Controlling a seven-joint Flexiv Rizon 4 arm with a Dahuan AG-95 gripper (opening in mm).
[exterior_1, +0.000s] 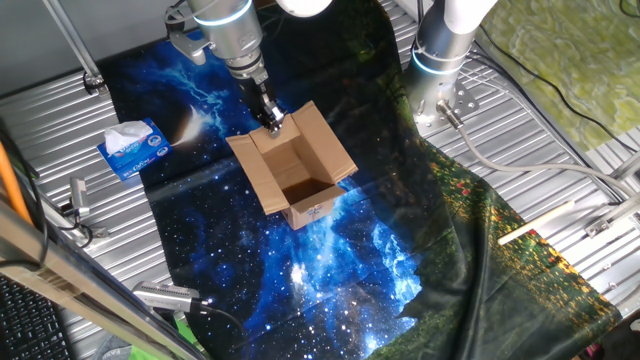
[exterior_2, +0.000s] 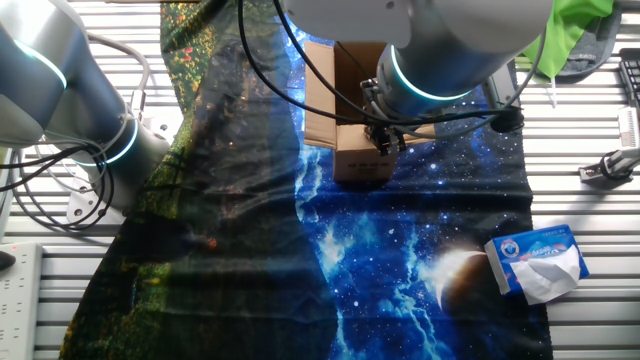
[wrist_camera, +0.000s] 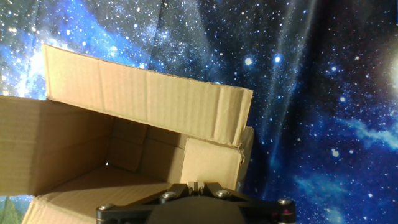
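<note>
An open, brown cardboard box (exterior_1: 289, 180) stands on the dark printed cloth, its flaps spread outward on several sides. Over its back edge in exterior view 1 is my gripper (exterior_1: 274, 127), pointing down. From the wrist, the gripper shows its fingertips drawn close together, in front of a light cardboard panel (wrist_camera: 212, 163) on the box's right side. Whether cardboard lies between the tips cannot be made out. The wide upper flap (wrist_camera: 146, 96) leans outward, and the part of the interior that shows looks empty. In exterior view 2, the arm and cables partly cover the box (exterior_2: 363, 165).
A blue tissue box (exterior_1: 136, 152) sits at the cloth's left edge. The base of my arm (exterior_1: 436, 75) stands at the back right. Cloth (exterior_1: 350, 285) in front of the cardboard box is clear. Black cables (exterior_2: 300, 95) hang by the arm.
</note>
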